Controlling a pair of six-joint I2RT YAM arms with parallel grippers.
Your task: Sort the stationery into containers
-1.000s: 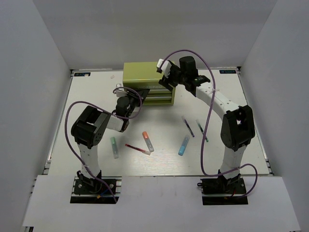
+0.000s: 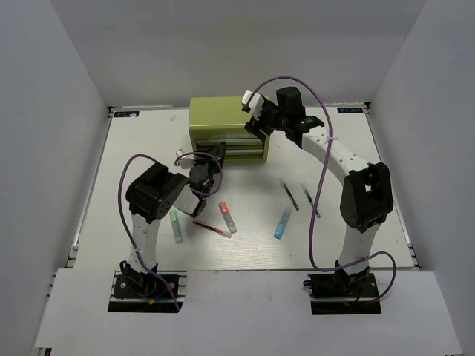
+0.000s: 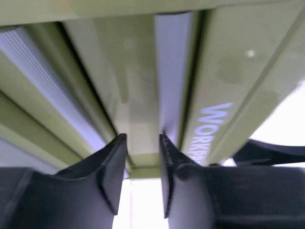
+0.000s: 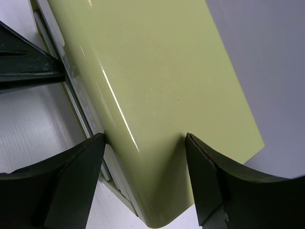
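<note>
An olive-green drawer box (image 2: 223,111) labelled WORKPRO stands at the back. My left gripper is at its front drawers, turned sideways, fingers part open with only drawer fronts (image 3: 171,71) beyond them. My right gripper stands open at the box's upper right corner, a finger on either side of the rounded edge. Stationery lies on the table: a green-capped tube (image 2: 177,226), a red pen (image 2: 211,228), an orange-capped tube (image 2: 227,216), a blue tube (image 2: 282,222), a dark pen (image 2: 289,194) and a green pen (image 2: 311,200).
The white table (image 2: 126,230) is clear at the left and between the box and the loose items. Grey walls surround the table.
My left arm has moved toward the front and slightly right, its gripper a little lower against the box's front. The right arm and the loose items have not visibly moved.
</note>
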